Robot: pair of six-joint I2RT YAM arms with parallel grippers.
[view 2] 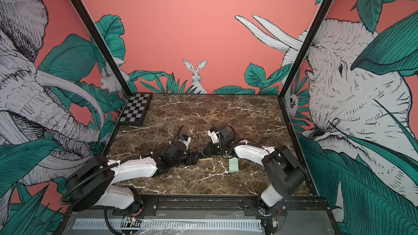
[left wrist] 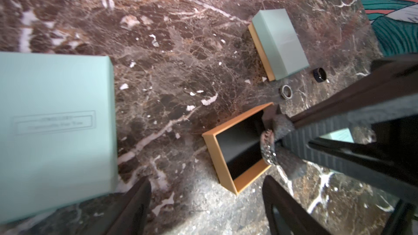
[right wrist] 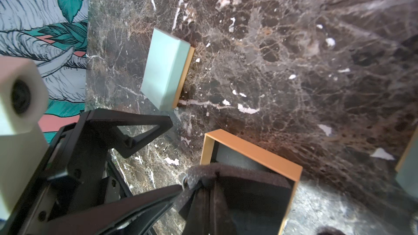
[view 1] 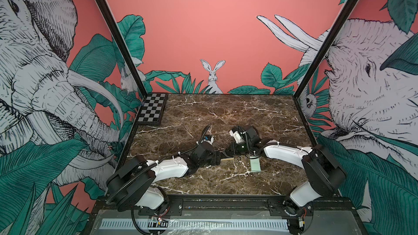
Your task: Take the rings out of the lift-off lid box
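An open tan box with a dark lining (left wrist: 226, 174) lies at the middle of the table in the left wrist view. My right gripper reaches over that box, its fingers shut; a small silvery glint shows at them, and I cannot tell whether anything is between. My left gripper stands open just below the box. A silver ring (left wrist: 286, 86) and a black ring (left wrist: 319, 71) lie on the table beside it.
A large mint box (left wrist: 52, 135) lies left of the open box, and a small mint-and-tan box (left wrist: 278, 43) beyond it. A checkered board (view 1: 151, 106) sits at the back left corner. The rear table is otherwise clear.
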